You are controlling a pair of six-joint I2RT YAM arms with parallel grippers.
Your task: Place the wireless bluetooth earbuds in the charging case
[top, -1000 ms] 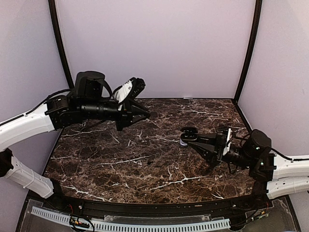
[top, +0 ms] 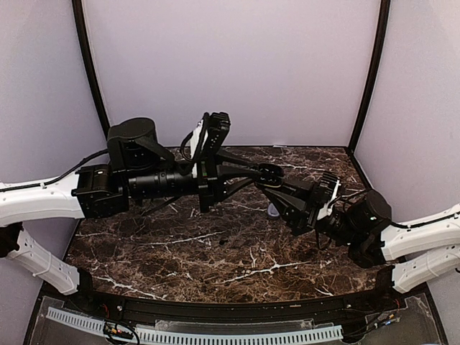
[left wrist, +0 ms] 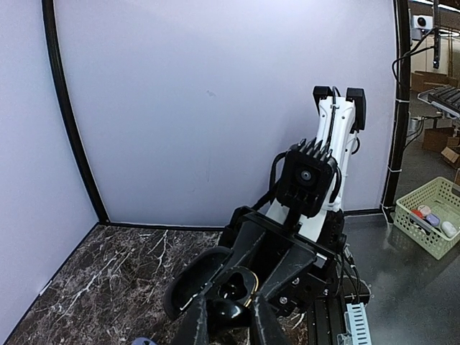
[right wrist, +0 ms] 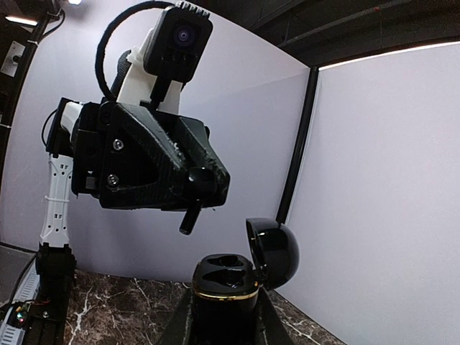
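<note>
The black charging case (right wrist: 225,291), with a gold line around its body, stands upright with its lid (right wrist: 275,251) swung open. My right gripper (top: 272,190) is shut on the case's lower body. A glossy black earbud (left wrist: 228,314) sits between the fingers of my left gripper (top: 259,174), which is shut on it. In the right wrist view the earbud's stem (right wrist: 190,218) points down, above and left of the case, apart from it. Dark hollows (left wrist: 232,287) show in the case's top; whether one holds an earbud I cannot tell.
A small pale purple object (top: 273,210) lies on the dark marble table (top: 215,259) below the grippers. Most of the tabletop is bare. A basket (left wrist: 431,215) with several small items stands outside the white walls.
My left gripper has moved right, close to the case. The right gripper lifted the case up and to the left, uncovering the purple object.
</note>
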